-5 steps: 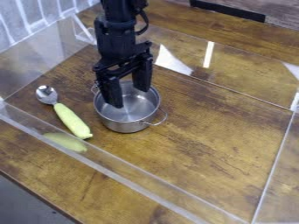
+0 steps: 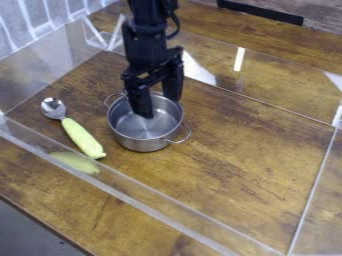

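My black gripper [image 2: 154, 92] hangs over a round steel pot [image 2: 147, 126] with wire handles, near the centre of the camera view. Its two dark fingers point down at the pot's back part and stand apart, open, with nothing visible between them. A silver spoon with a thick pale yellow-green handle [image 2: 82, 138] lies left of the pot.
The wooden table [image 2: 241, 170] is clear to the right and in front. Clear transparent panels edge the area at the lower left and right, with the spoon's handle reflected in the left one. A grey wall with a white brick pattern stands at the top left.
The gripper has shifted slightly to the right over the pot. The pot and spoon have not visibly moved.
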